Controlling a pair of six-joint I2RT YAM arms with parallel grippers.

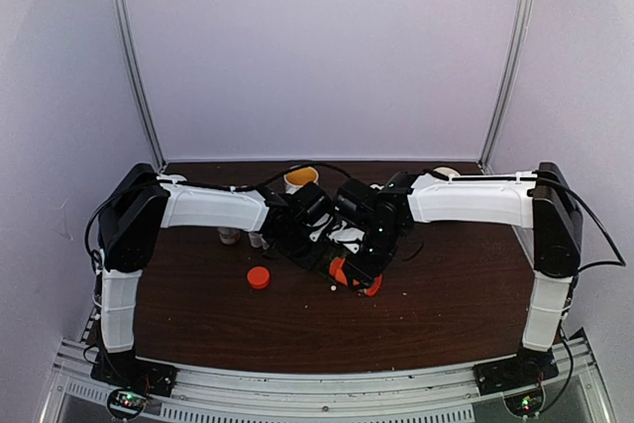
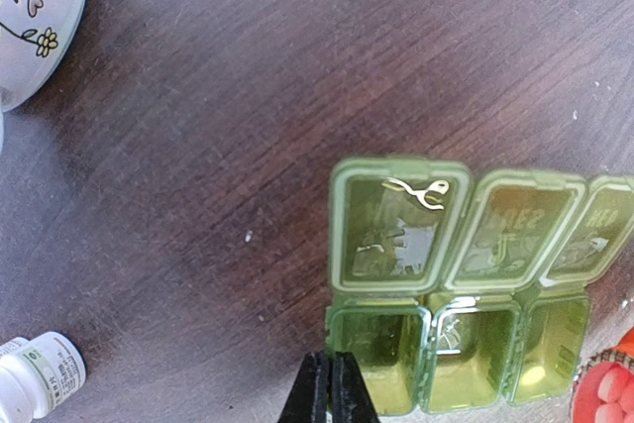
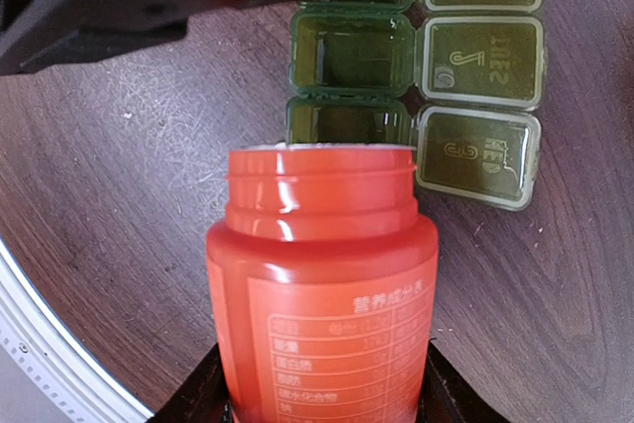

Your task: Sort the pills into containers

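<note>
A translucent green pill organizer [image 2: 378, 302] has its lids flipped open in the left wrist view. One pale yellow pill [image 2: 533, 375] lies in the third visible compartment. My left gripper is shut at the left wall of the end compartment; whether that thin wall is pinched cannot be told. In the right wrist view, my right gripper is shut on a red bottle [image 3: 322, 284], its mouth pointing toward the compartments. Pills [image 2: 609, 393] show inside the bottle's mouth at the left wrist view's right edge. Both arms hide most of the organizer from above.
An orange-red cap [image 1: 259, 277] lies left of the grippers. Behind stands a cup with an orange inside [image 1: 301, 177]; white bottles [image 1: 229, 236] are at the left. A small white pill [image 1: 333, 288] lies on the table. The front table area is mostly clear.
</note>
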